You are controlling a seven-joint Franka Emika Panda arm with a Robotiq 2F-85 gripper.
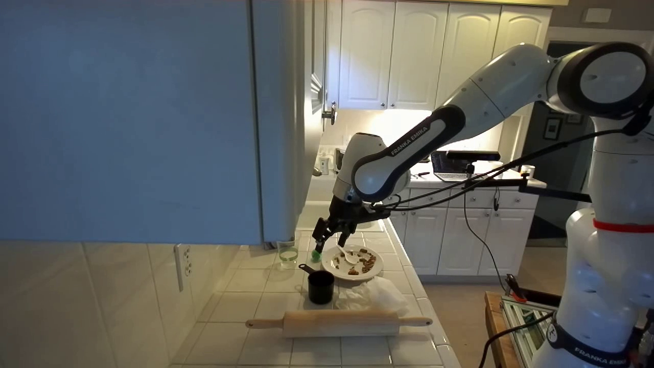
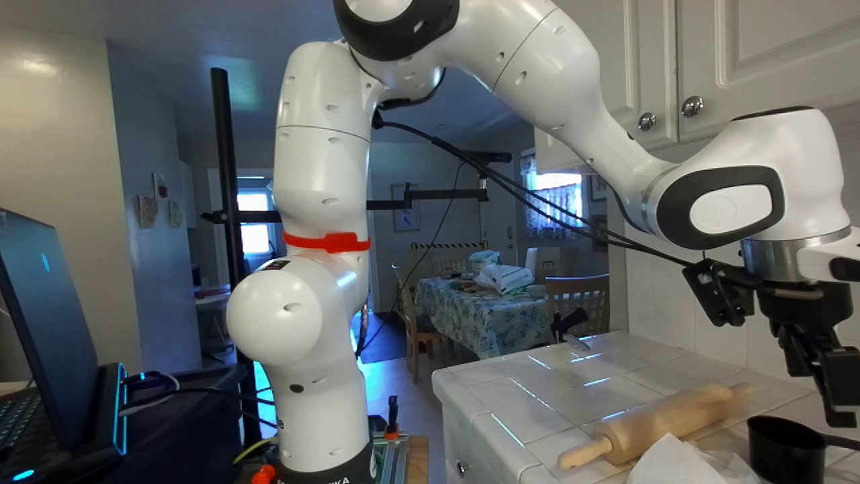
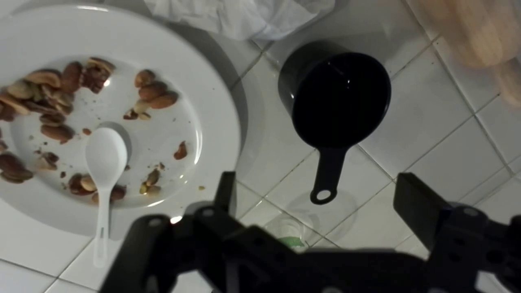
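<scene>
My gripper is open above the counter, its two dark fingers wide apart with nothing held between them. Beyond the fingertips in the wrist view lies a black measuring cup (image 3: 342,102), its short handle pointing back between the fingers. A white plate (image 3: 220,122) with scattered nuts (image 3: 56,92) is to the left, and a white plastic spoon (image 3: 105,156) rests on it, handle over the rim. In exterior view 1 a small green object (image 1: 316,255) sits by the plate, close below one finger. A clear glass (image 1: 287,254) stands left of it.
A wooden rolling pin (image 1: 340,323) lies across the counter in front of the cup. Crumpled white plastic (image 1: 383,295) is between pin and plate. The tiled wall and a large cabinet (image 1: 129,122) bound the left side; bare tiles (image 1: 245,279) lie left of the cup.
</scene>
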